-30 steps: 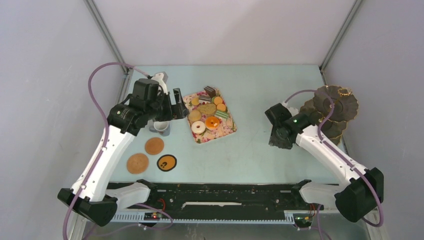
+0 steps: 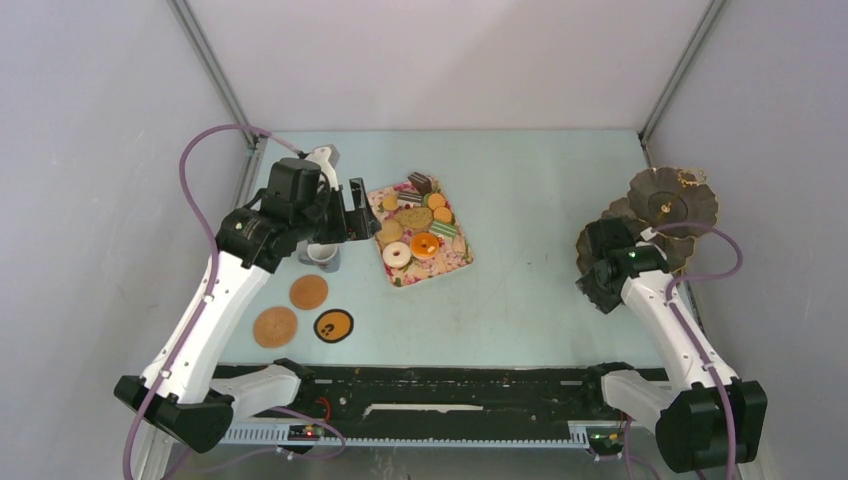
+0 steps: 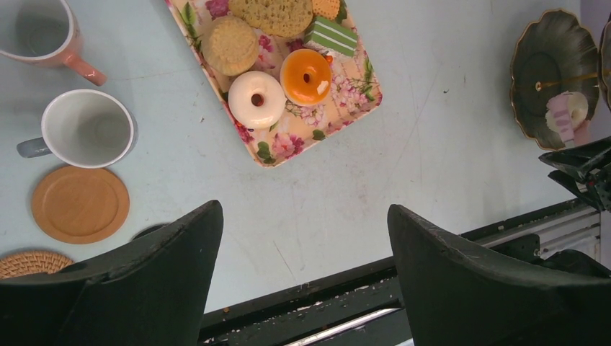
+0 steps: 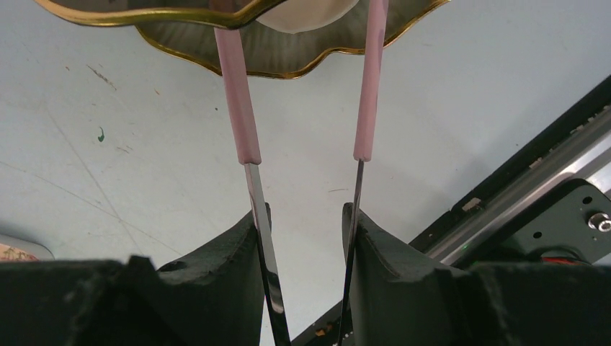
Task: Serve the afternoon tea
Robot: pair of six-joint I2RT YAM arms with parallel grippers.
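My right gripper is shut on tongs with metal arms and pink tips. The tips reach over a dark, gold-rimmed scalloped dish of the tiered stand. A pale round piece shows between the tips, partly cut off by the view; I cannot tell whether it is gripped or lying in the dish. Open and empty, my left gripper hovers just left of the floral tray. On that tray lie a white donut, an orange donut, biscuits and small cakes.
A grey-handled mug and a pink-handled mug stand at the left. Round coasters, two brown and one dark-edged, lie in front of them. Mid-table is clear between tray and stand.
My right arm has moved right, from open table to the stand's front edge, and its gripper has turned. The left arm and the tray stay where they were.
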